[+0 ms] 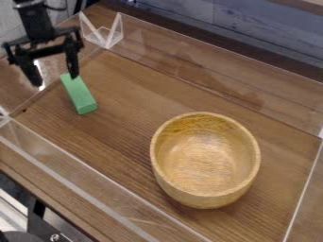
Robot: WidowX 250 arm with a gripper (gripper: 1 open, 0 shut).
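My gripper [41, 59] is at the upper left, a black open frame with its fingers apart, slightly blurred. A green block [77, 94] lies on the wooden floor of the tray just right of and below it, apart from the fingers. A large yellow bowl [206, 161] stands at the lower right.
The tray's clear side walls [34, 148] run along the left. The middle and upper right of the wooden surface [202, 76] are clear.
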